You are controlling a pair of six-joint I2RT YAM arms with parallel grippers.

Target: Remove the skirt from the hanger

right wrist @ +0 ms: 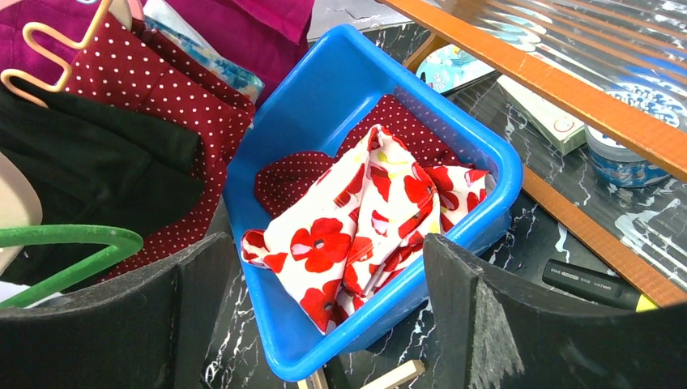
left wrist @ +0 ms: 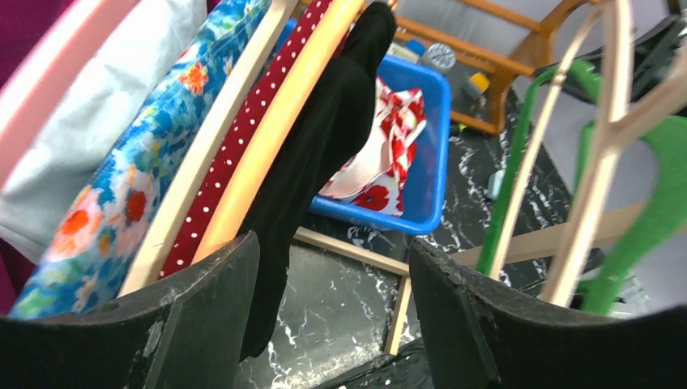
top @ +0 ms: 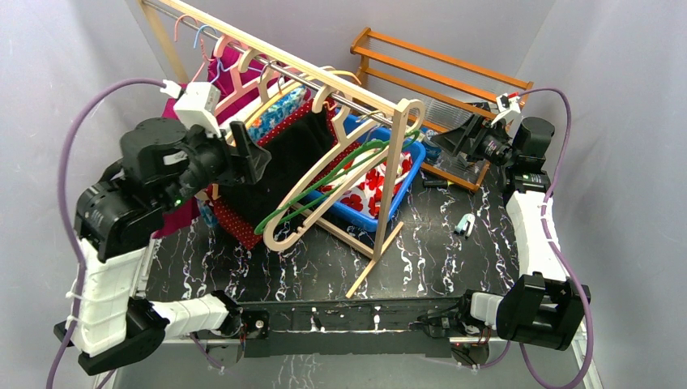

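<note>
A black skirt (top: 285, 162) hangs from a pale yellow wooden hanger (left wrist: 275, 130), close beside a dark red dotted garment (right wrist: 162, 89). My left gripper (top: 258, 156) is at the near side of the rack by this skirt. In the left wrist view its fingers (left wrist: 206, 312) stand apart; the black cloth hangs behind and beside the left one, and nothing is visibly clamped. Over on the right, near the wooden shelf, my right gripper (top: 444, 141) is open and empty. Its own wrist view looks down on the blue basket (right wrist: 279, 344) past spread fingers (right wrist: 454, 304).
White cloth with red flowers (right wrist: 324, 243) and dotted cloth lie in the basket. Empty wooden and green hangers (top: 288, 212) hang at the rack's near end, beside its post (top: 390, 190). An orange wooden shelf (top: 445, 50) stands behind. Dark floor in front is mostly clear.
</note>
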